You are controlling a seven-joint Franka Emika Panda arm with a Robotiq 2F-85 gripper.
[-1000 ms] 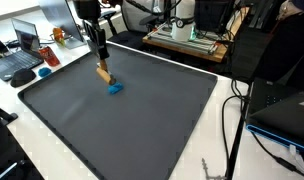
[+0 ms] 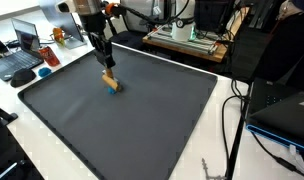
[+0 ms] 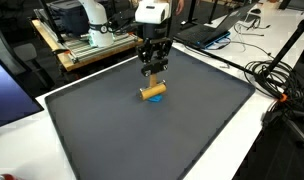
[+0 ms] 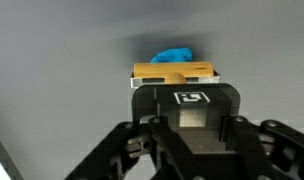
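A tan, mallet-shaped wooden piece hangs head down from my gripper (image 3: 154, 69), which is shut on its upright handle. The cylindrical head of this wooden mallet (image 3: 153, 90) lies crosswise just over a small blue object (image 3: 156, 99) on the dark table. In exterior view 1 the blue object (image 2: 116, 89) shows beside the lower end of the mallet (image 2: 109, 80). The wrist view has the orange-tan head (image 4: 174, 70) across the front of the fingers, with a crumpled-looking patch of blue (image 4: 173, 56) beyond it. Whether head and blue object touch, I cannot tell.
Around them the grey tabletop (image 2: 142, 120) is broad and bare. A laptop (image 2: 27, 38) and a red drink can (image 2: 49, 56) stand beyond its left edge in exterior view 1. Black cables (image 2: 232, 100) run along the right side.
My gripper has come down and slightly right in exterior view 1, carrying the mallet lower and closer to the blue object. The blue object stays about where it was.
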